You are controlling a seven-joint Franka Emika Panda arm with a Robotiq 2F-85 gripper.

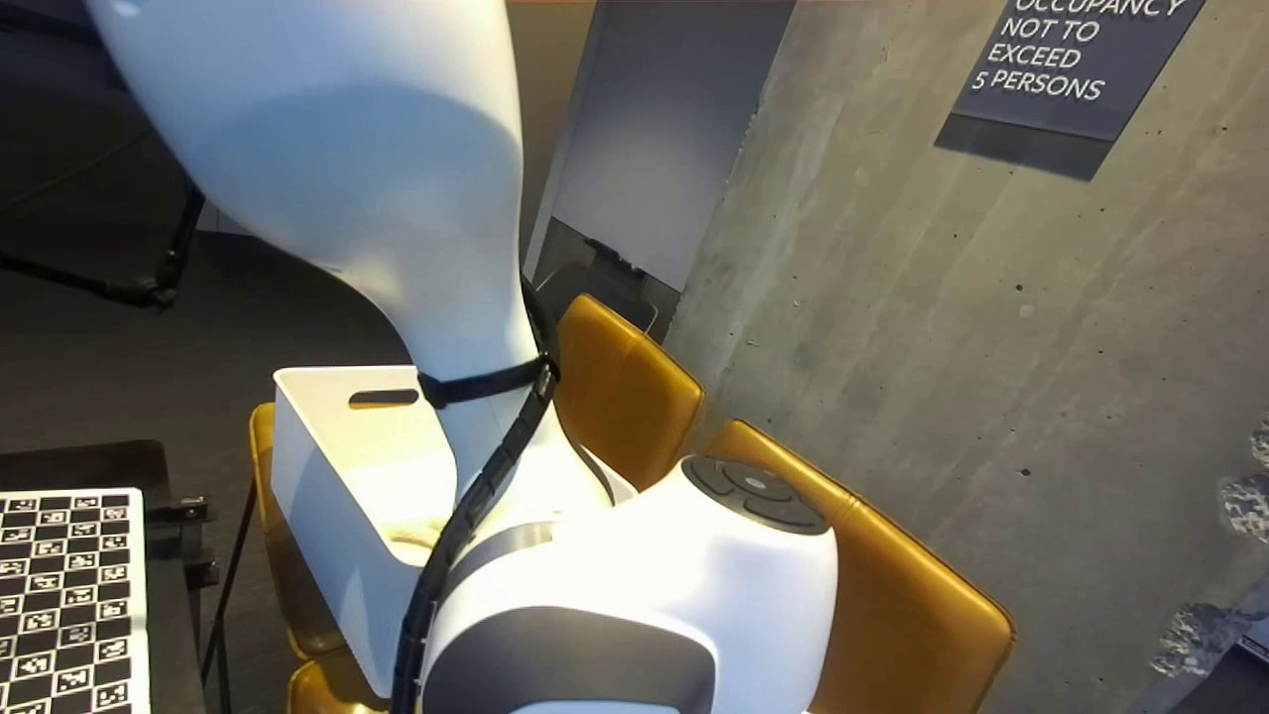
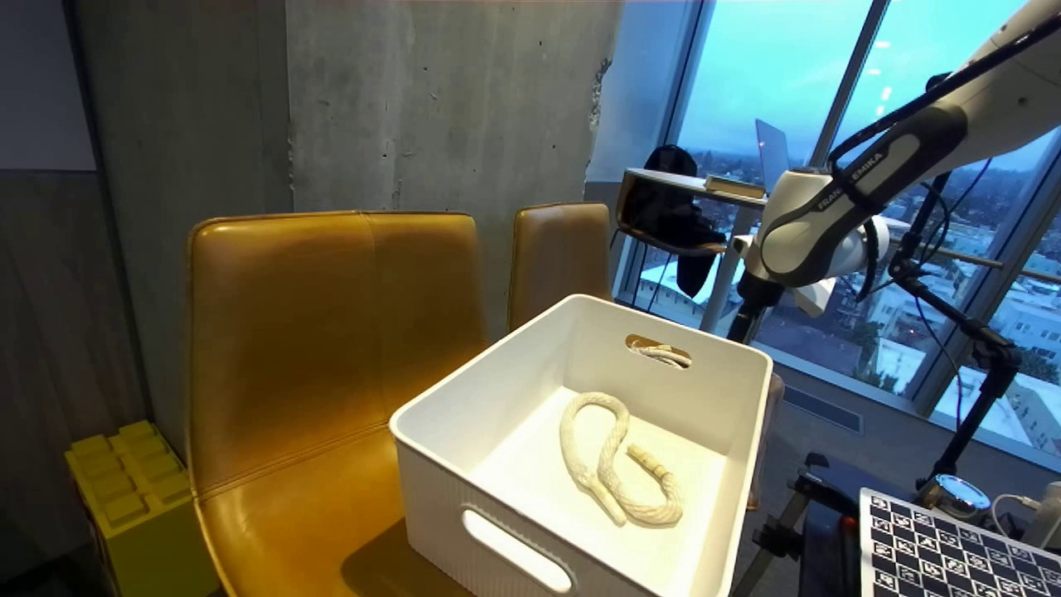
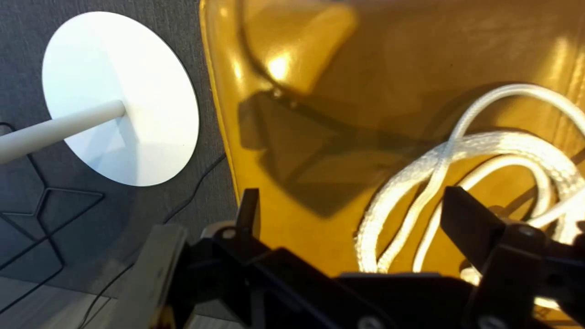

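Note:
Open fingers of my gripper hang over a tan leather chair seat (image 3: 307, 236) in the wrist view, with nothing held between them. Coiled white ropes (image 3: 378, 219) lie on that seat, partly beneath and beside the right finger (image 3: 466, 219), which hides some of them. A white bin (image 2: 477, 517) stands on a tan chair in exterior view 2. Inside it a cream rope (image 2: 567, 438) with a wrapped end lies in a loose curve. Beyond the bin, the arm reaches down, its fingertips hidden by the bin wall. The gripper is out of exterior view 1.
A white round table base (image 3: 159, 98) with its post is left of the seat in the wrist view. Concrete wall (image 1: 1011, 333) stands behind the chairs. A checkered marker board (image 2: 955, 547) and a black stand arm (image 2: 980, 398) are right of the bin.

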